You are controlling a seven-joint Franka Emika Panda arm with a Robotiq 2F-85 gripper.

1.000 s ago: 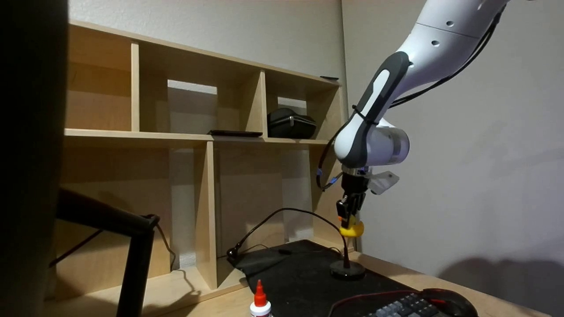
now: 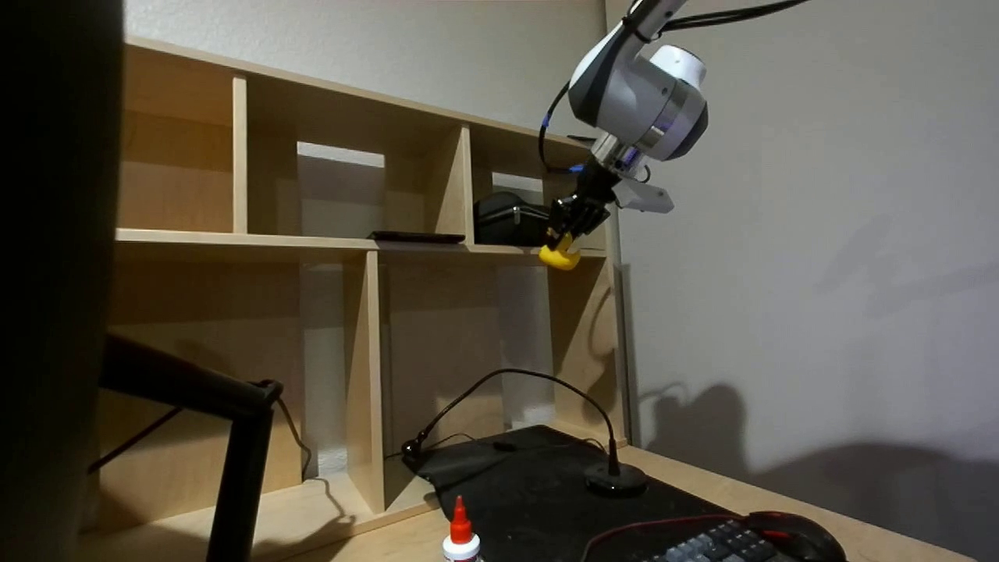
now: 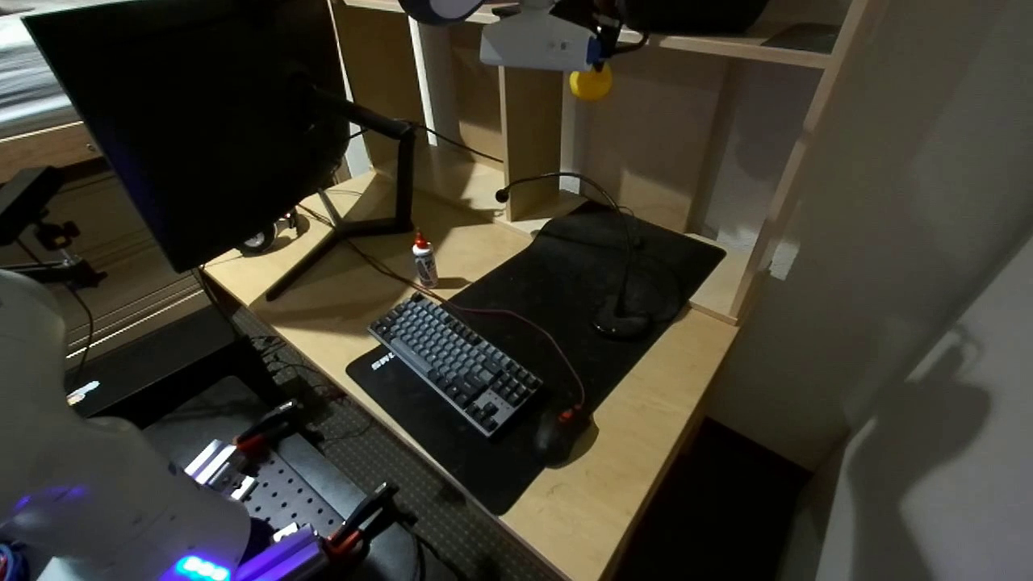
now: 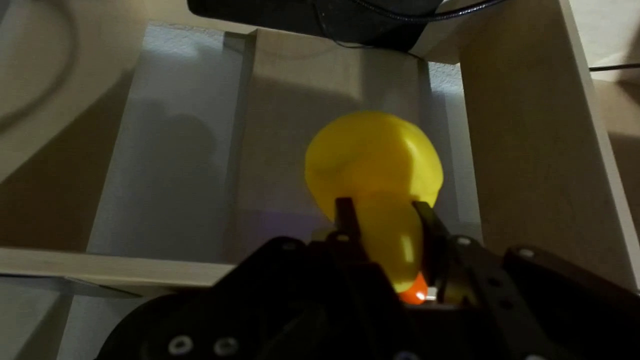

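A yellow rounded toy with a small orange part (image 4: 414, 292), perhaps a rubber duck (image 4: 375, 159), is pinched between my black fingers in the wrist view. My gripper (image 2: 562, 239) is shut on it, tilted toward the shelf. In exterior view 1 the yellow toy (image 2: 559, 257) hangs at about the height of the middle shelf board (image 2: 421, 247), in front of the right-hand upper compartment. From exterior view 2 the toy (image 3: 591, 83) shows just below the arm's end; most of the gripper there is out of frame or hidden.
A black case (image 2: 510, 220) sits in the upper right compartment, with a flat dark object (image 2: 417, 237) left of it. Below are a gooseneck microphone (image 2: 613, 476), a glue bottle (image 3: 425, 261), a keyboard (image 3: 455, 363), a mouse (image 3: 562, 431) and a monitor (image 3: 194, 116).
The arm has risen and moved left toward the shelf, carrying the yellow toy up from just above the desk mat to shelf-board height. My gripper now tilts rather than pointing straight down.
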